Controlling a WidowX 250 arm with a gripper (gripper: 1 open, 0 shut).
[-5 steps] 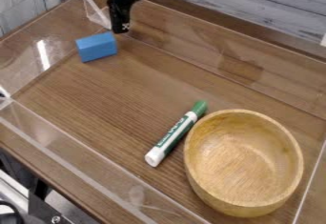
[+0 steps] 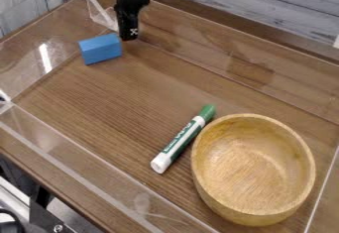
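My black gripper (image 2: 129,31) hangs at the top of the view, toward the back left of the wooden table, just above and right of a blue block (image 2: 101,49). It is shut, with nothing visible between its fingers. A white and green marker (image 2: 183,140) lies at the front middle, and a tan round bowl (image 2: 252,167) sits at the front right.
The middle of the wooden table (image 2: 159,88) is clear. A white panelled wall (image 2: 265,4) runs along the back, and the table's left edge drops to a dark area with cables at the lower left.
My gripper has lowered slightly since a second ago. The block, marker and bowl have not moved.
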